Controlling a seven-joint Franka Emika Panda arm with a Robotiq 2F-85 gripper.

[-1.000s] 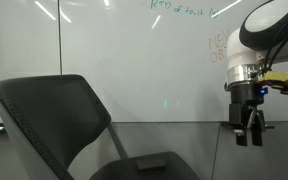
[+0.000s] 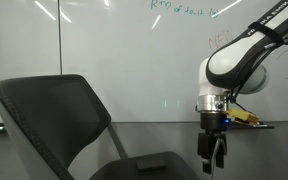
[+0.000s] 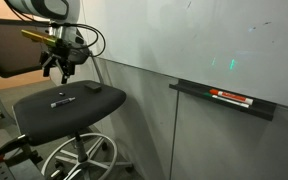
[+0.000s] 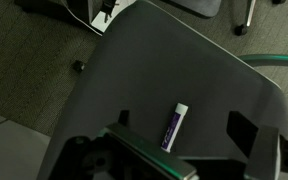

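Observation:
On the black chair seat (image 3: pixel 36 118) lies a marker (image 3: pixel 62 102), white with a purple label in the wrist view, where the marker (image 4: pixel 174 127) is seen between the fingers but below them. My gripper (image 3: pixel 56 76) hangs above the seat, apart from the marker. It stands open with nothing in its grip. From the first exterior side, the gripper (image 2: pixel 212 158) points down at the right of the chair, and the marker is not visible there.
A dark block like an eraser (image 3: pixel 94 86) rests on the seat's far side. The chair backrest (image 2: pixel 54 120) rises at the left. Behind stands a whiteboard (image 2: pixel 134 60); its tray (image 3: pixel 224 100) holds red and white markers.
The gripper has moved left and lower in the first exterior view, and the arm has turned with it. The chair and the block on its seat have stayed put.

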